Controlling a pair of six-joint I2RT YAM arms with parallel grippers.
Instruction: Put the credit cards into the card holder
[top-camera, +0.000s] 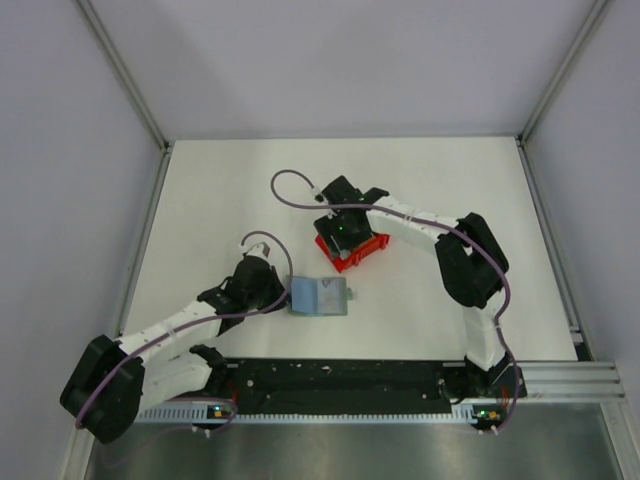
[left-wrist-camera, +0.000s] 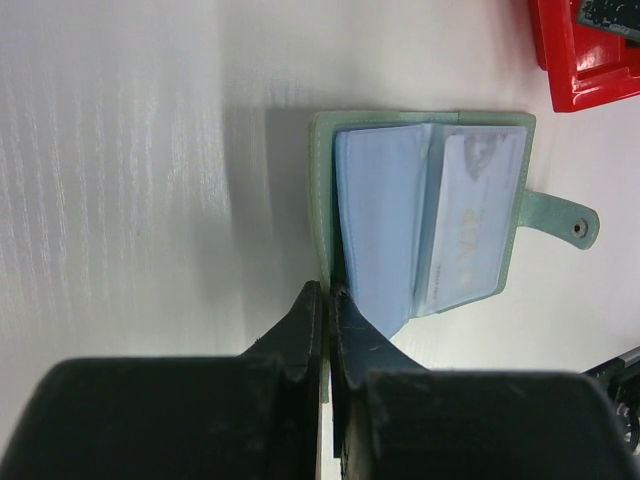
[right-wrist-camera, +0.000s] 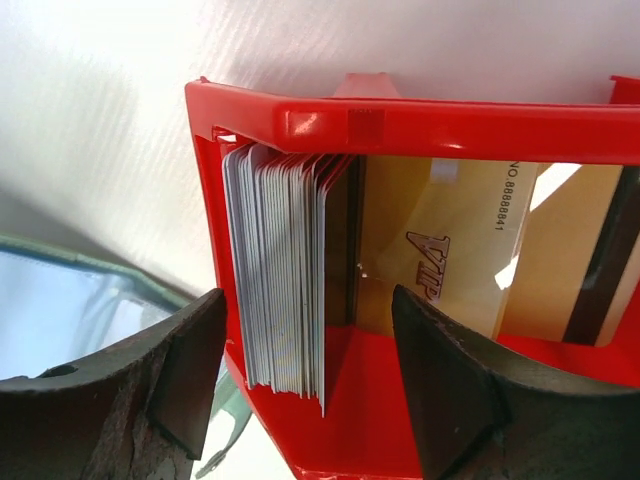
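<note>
The card holder (left-wrist-camera: 321, 200), green with clear and bluish inner sleeves, lies opened flat on the table. My left gripper is shut on its left edge, the thin cover running between the fingertips. In the right wrist view a stack of thin white-edged cards (right-wrist-camera: 278, 275) stands on edge at the left end of the red tray (right-wrist-camera: 450, 130). My right gripper is open over the tray, one finger either side of the stack; the left finger (right-wrist-camera: 205, 335) is close to the tray wall. Contact with the cards cannot be made out.
A gold VIP card (right-wrist-camera: 440, 235) lies flat in the tray, with another brownish card (right-wrist-camera: 580, 265) to its right. The holder's snap strap (left-wrist-camera: 562, 218) points right. Free table lies behind and to the right of the tray.
</note>
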